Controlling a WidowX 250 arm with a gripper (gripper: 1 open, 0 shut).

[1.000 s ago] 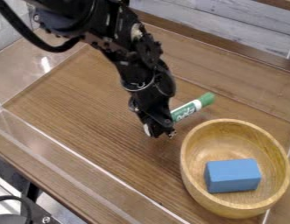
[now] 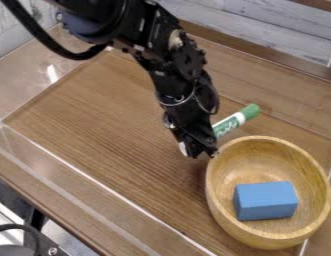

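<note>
The black gripper (image 2: 195, 143) is low over the wooden table, at the upper left of a light wooden bowl (image 2: 229, 162). It is shut on a white marker with a green label and green cap (image 2: 233, 122), which slants up and to the right from the fingers. The marker's lower end is partly hidden by the fingers. A blue block (image 2: 265, 200) lies inside the bowl.
The left and middle of the table (image 2: 94, 130) are clear. A pale plank wall runs along the back. Black cables and a bracket show at the lower left, beyond the table's edge.
The arm has shifted slightly since one second ago, with the marker moving a little up and to the right in view. The bowl and block are unchanged.
</note>
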